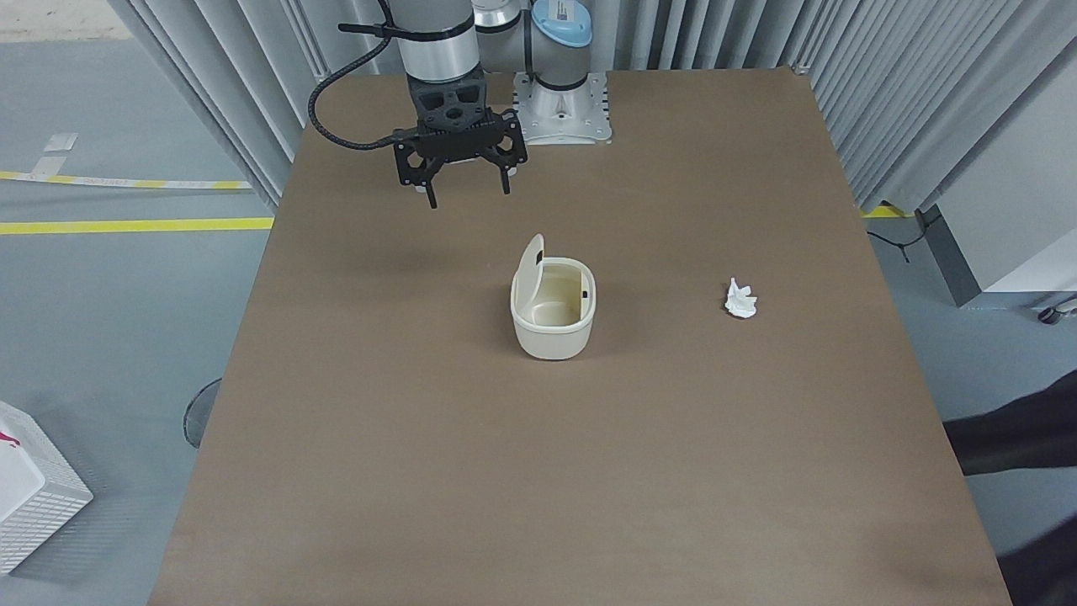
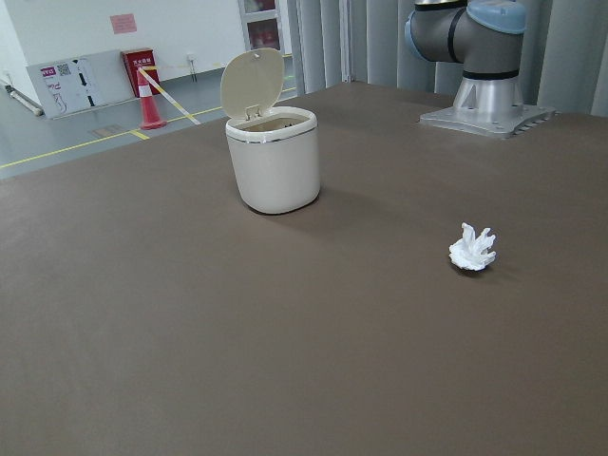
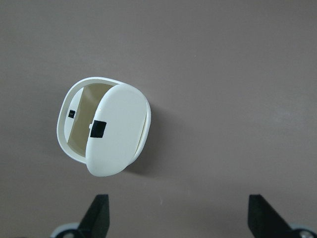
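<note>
A small white bin (image 1: 553,323) with its lid raised stands near the middle of the brown table; it shows also in the left view (image 2: 273,166) and, from above, in the wrist view (image 3: 116,129). A crumpled white tissue (image 1: 740,300) lies to its right on the table, also seen as a white wad in the left view (image 2: 472,249). My gripper (image 1: 469,199) hangs above the table behind and left of the bin, open with nothing between its fingers; in the wrist view its two fingertips (image 3: 101,210) stand wide apart at the bottom edge.
The arm's base (image 1: 565,119) is fixed at the table's back edge, in front of grey curtains. The brown tabletop (image 1: 575,475) is otherwise clear. Floor lies beyond both side edges.
</note>
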